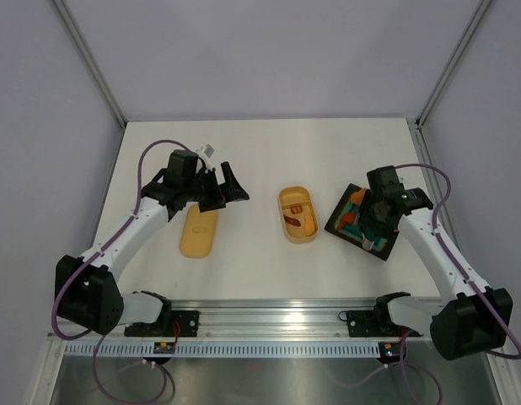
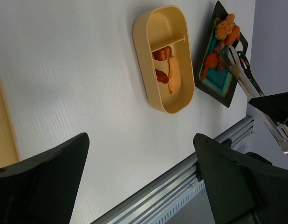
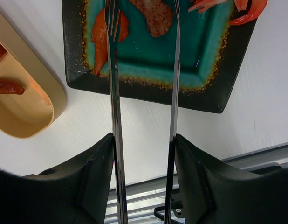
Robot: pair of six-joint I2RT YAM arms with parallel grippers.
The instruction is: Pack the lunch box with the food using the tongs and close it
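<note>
A yellow lunch box holds sausage pieces and an orange-yellow strip; it sits mid-table. A black-rimmed teal tray to its right carries orange pieces, a brown piece and red shrimp-like food. My right gripper is grasping one pair of long metal tongs, whose forked tips are over the tray. My left gripper stands open above the left of the table, empty.
A yellow lid or second container lies below my left arm. The back of the table and the area between that piece and the lunch box are clear. A metal rail runs along the front edge.
</note>
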